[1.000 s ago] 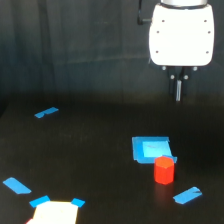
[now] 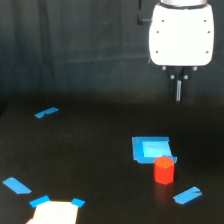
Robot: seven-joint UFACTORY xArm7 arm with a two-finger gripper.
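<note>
A small red block (image 2: 164,170) stands on the dark table, right of the middle. It is close to the near right corner of a blue square (image 2: 138,150) that has a lighter blue patch (image 2: 155,149) inside it. High above and behind them hangs my gripper (image 2: 179,97), under the white arm (image 2: 181,35). The fingers show only as one thin, narrow shape pointing down, so whether they are open or shut is unclear. Nothing visible hangs from them, and the gripper is well apart from the block.
A pale cream object (image 2: 55,213) is cut off by the bottom edge at the left. Blue tape strips lie at the far left (image 2: 46,112), the near left (image 2: 16,186) and the near right (image 2: 188,195). The table's middle is clear; a dark curtain (image 2: 80,50) hangs behind.
</note>
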